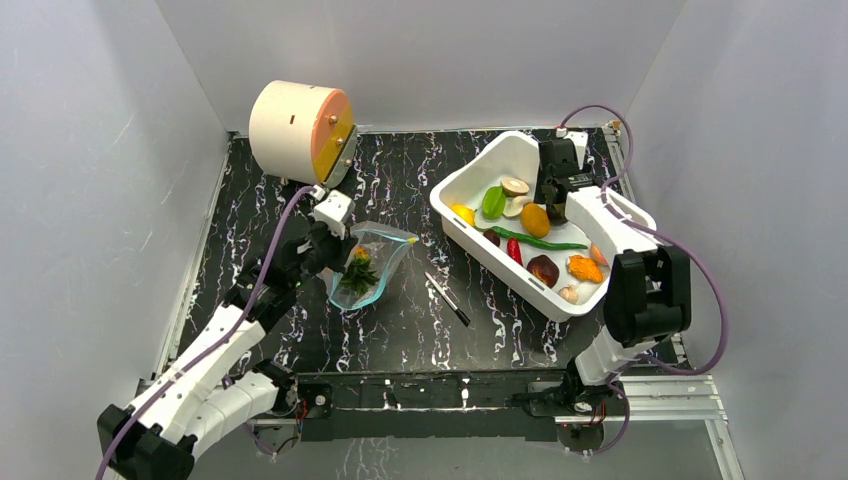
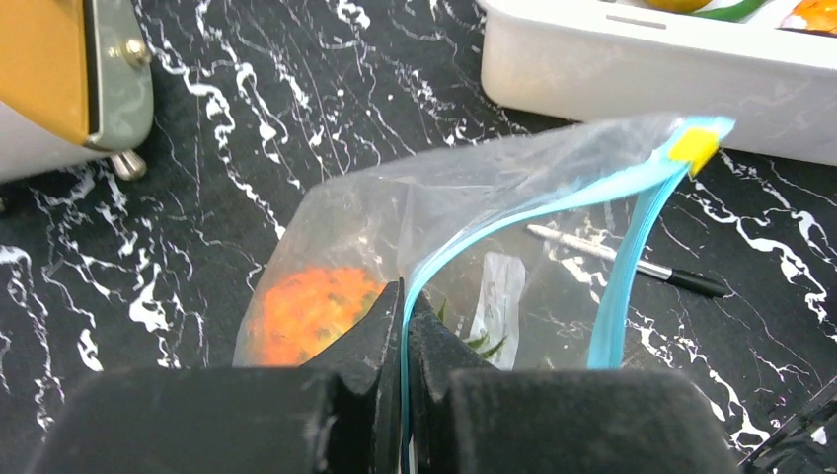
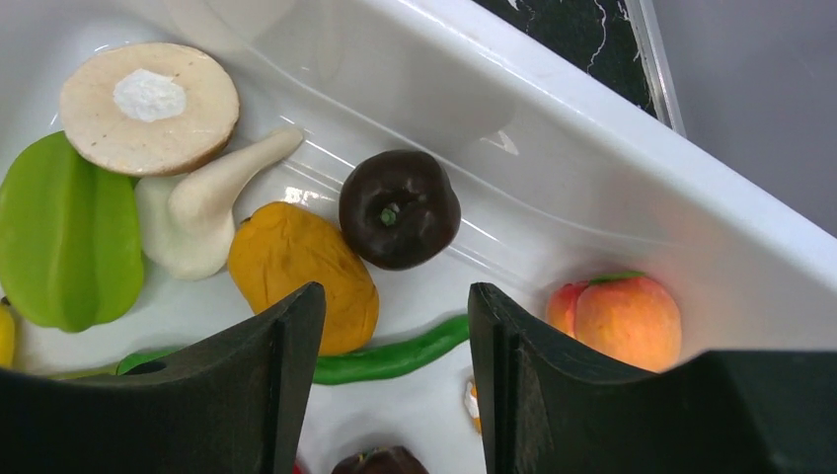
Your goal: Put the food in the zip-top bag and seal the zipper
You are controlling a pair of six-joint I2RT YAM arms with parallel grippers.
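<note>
In the left wrist view, the clear zip top bag (image 2: 553, 237) hangs with its mouth gaping, its blue zipper edge pinched where my left gripper is shut on it. An orange food with green leaves (image 1: 361, 268) lies inside the bag. My right gripper is open above the white tub, nothing between its fingers. Just beyond those fingertips sits a dark round tomato-like food (image 3: 400, 209), touching an orange food (image 3: 306, 272). A green pepper (image 3: 395, 361) stretches behind the fingers, and a peach (image 3: 629, 321) lies by the tub's wall.
The white tub (image 1: 480, 247) holds several more foods, including a mushroom slice (image 3: 148, 107) and a green fruit (image 3: 69, 237). A black-and-white marker (image 1: 447, 299) lies between bag and tub. A cream drum (image 1: 290, 125) stands at the back left.
</note>
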